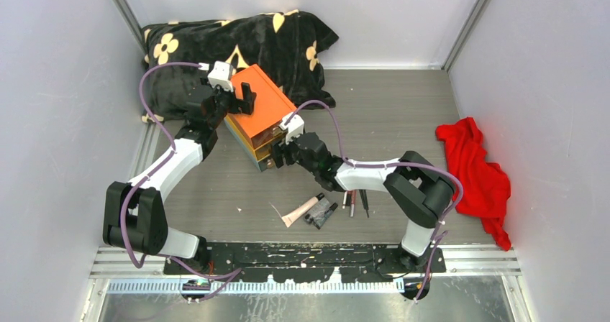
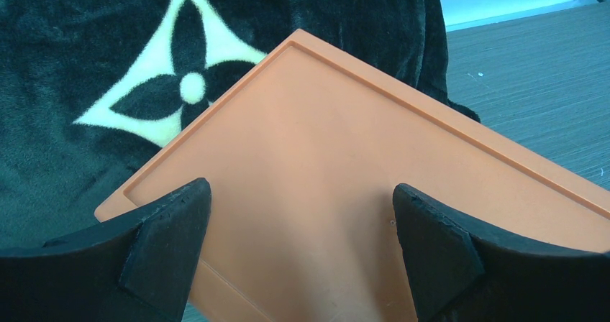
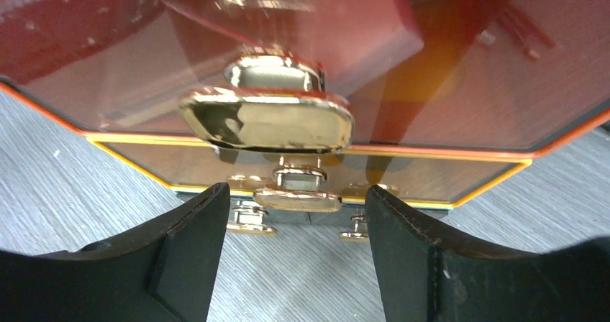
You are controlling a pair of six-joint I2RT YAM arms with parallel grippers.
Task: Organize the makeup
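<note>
An orange-topped organizer (image 1: 262,92) with stacked drawers stands angled by the dark blanket. My left gripper (image 1: 243,99) rests over its top, fingers apart, with only the orange lid (image 2: 302,121) between them in view. My right gripper faces the drawer fronts, fingers apart either side of the middle gold knob (image 3: 297,200); whether it touches is unclear. The upper knob (image 3: 266,117) is just above. Makeup lies below in the top view: a beige tube (image 1: 302,211), dark tubes (image 1: 324,217) and several pencils (image 1: 352,203).
A black floral blanket (image 1: 180,63) lies along the back. A red cloth (image 1: 467,171) is heaped at the right. The floor at back right and front left is mostly clear.
</note>
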